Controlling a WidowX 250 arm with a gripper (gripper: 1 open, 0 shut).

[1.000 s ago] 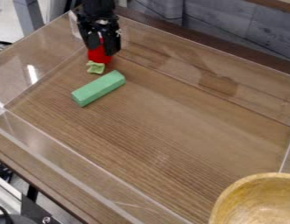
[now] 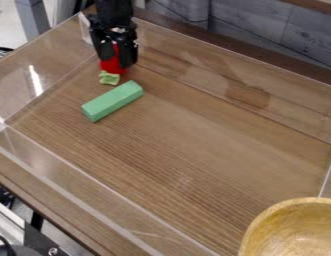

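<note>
My gripper (image 2: 114, 50) is at the top left of the table, dark and open, over a red object (image 2: 110, 67) that it partly hides. Whether it touches that object I cannot tell. A small light green piece (image 2: 109, 78) lies just below the red one. A green bar (image 2: 113, 101) lies diagonally a little nearer the camera, apart from them.
A yellow bowl (image 2: 288, 230) sits at the bottom right. The wooden table (image 2: 195, 160) is otherwise clear across its middle and right. Its left edge has cables and dark floor beyond it. A pale object behind the gripper is partly hidden.
The gripper has shifted very slightly downward in the view over the red object. The other objects look unmoved.
</note>
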